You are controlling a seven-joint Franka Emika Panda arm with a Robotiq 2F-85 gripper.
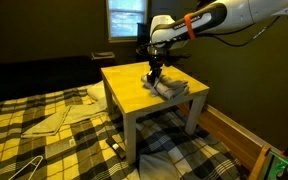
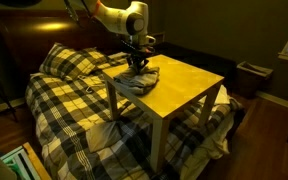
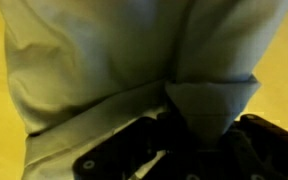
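Observation:
A grey cloth (image 1: 168,88) lies crumpled on the light wooden table (image 1: 130,98), near its front right corner in exterior view 1. My gripper (image 1: 154,77) is low over the cloth's far left part. In exterior view 2 the gripper (image 2: 138,65) comes down on the top of the cloth (image 2: 136,81). The wrist view shows my gripper shut on the cloth, with a raised fold (image 3: 210,100) pinched between its fingers. Grey fabric fills much of that view and hides part of the fingertips.
Most of the tabletop (image 2: 187,82) is bare. A bed with a plaid blanket (image 2: 69,95) surrounds the table's legs. Folded light cloths (image 1: 50,122) and a small dark object (image 1: 115,147) lie on the bed.

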